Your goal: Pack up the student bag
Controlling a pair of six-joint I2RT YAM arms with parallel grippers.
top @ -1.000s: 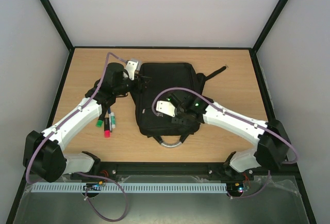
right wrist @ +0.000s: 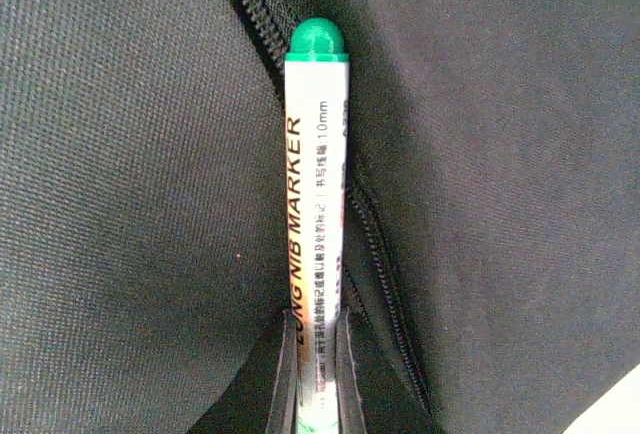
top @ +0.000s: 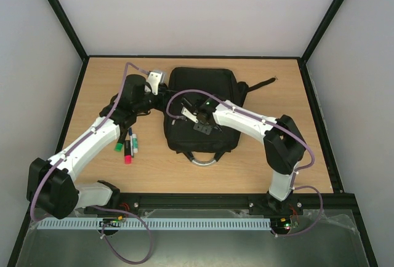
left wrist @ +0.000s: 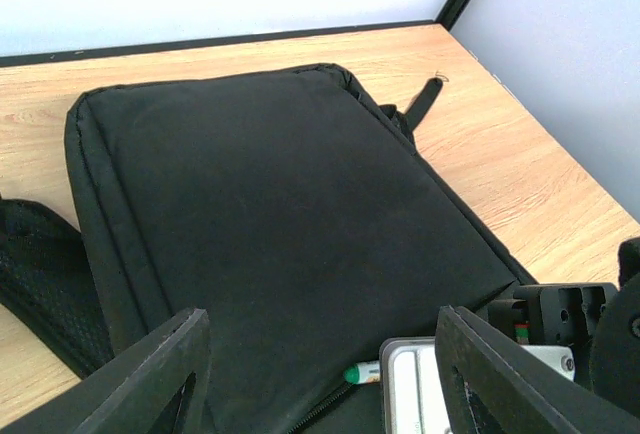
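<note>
The black bag (top: 197, 138) lies open on the table, seen closely in both wrist views. My right gripper is shut on a white marker (right wrist: 316, 174) with a green tip, above the bag's zipped opening. In the left wrist view, part of that marker (left wrist: 366, 373) shows beside the right arm. My left gripper is at the bag's upper left in the top view, its fingers apart with nothing seen held between them, over the fabric.
Several markers (top: 127, 150) lie on the wood left of the bag. The table (top: 283, 119) is clear to the right and in front of the bag.
The right arm has moved up toward the back of the bag with the marker. The left gripper has shifted slightly, and the bag's upper left fabric looks moved.
</note>
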